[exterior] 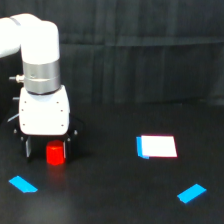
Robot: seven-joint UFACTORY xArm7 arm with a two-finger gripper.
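Note:
A small red object (56,153) sits at the left of the dark table, directly below the white hand of the arm. My gripper (48,151) points down around or just behind it. One finger (28,148) shows to the left of the red object; the other is just to its right. Whether the fingers touch the object cannot be made out.
A blue strip (22,184) lies in front at the left, another blue strip (191,193) at the front right. Farther right is a white square (159,147) with a blue edge (140,147) on its left. The middle of the table is clear, with a dark curtain (140,50) behind.

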